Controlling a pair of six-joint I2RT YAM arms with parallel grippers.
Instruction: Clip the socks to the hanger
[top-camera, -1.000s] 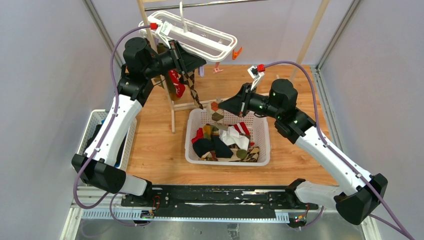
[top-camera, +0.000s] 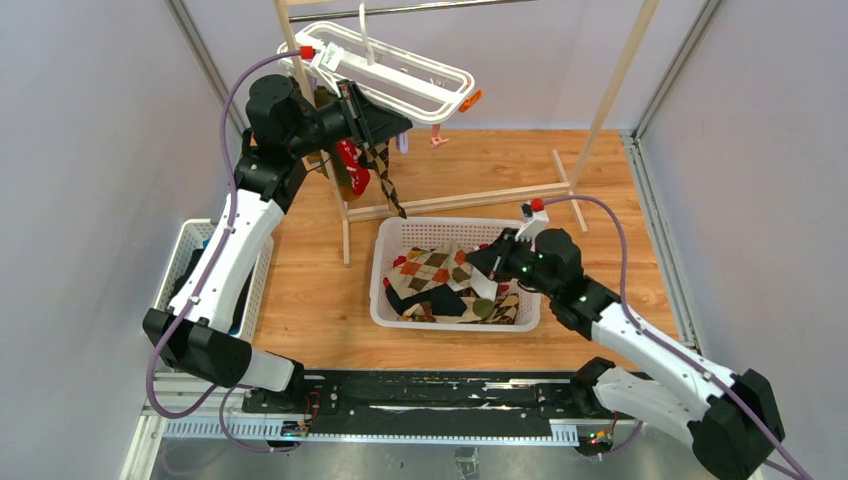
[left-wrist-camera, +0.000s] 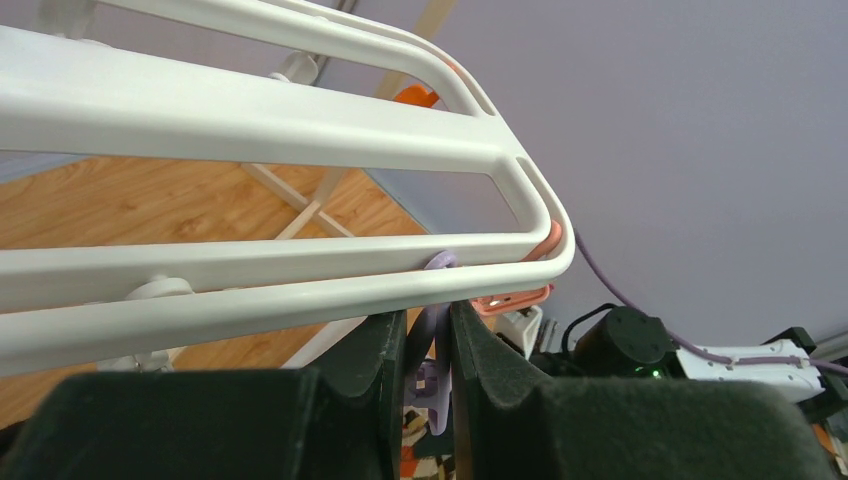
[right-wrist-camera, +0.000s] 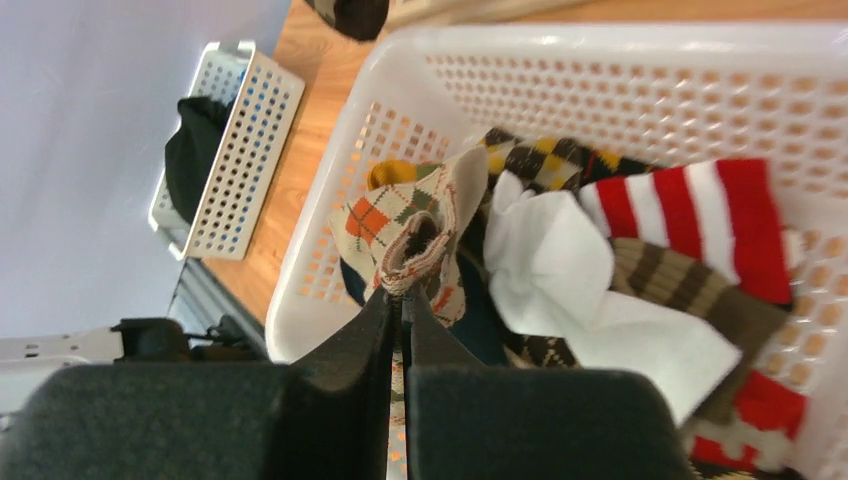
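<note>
My left gripper is shut on a purple clip (left-wrist-camera: 439, 264) at the lower rail of the white hanger (top-camera: 400, 85). A patterned sock (top-camera: 384, 180) and a red sock (top-camera: 353, 168) hang below the hanger. Over the white basket (right-wrist-camera: 300, 280), my right gripper is shut on the cuff of a beige argyle sock (top-camera: 425, 265). This sock's body rests on the pile, and its open end rises to the fingertips in the right wrist view.
Inside the basket lie a white sock (right-wrist-camera: 560, 260), a red-and-white striped sock (right-wrist-camera: 700, 215) and several others. An orange clip (top-camera: 470, 101) and a pink clip (top-camera: 437, 138) are on the hanger's right end. Another basket (top-camera: 262, 275) stands at the left; wooden stand legs (top-camera: 460, 199) cross behind.
My right gripper has moved down into the basket area, and the argyle sock, raised before, now lies across the pile. The left arm has stayed still.
</note>
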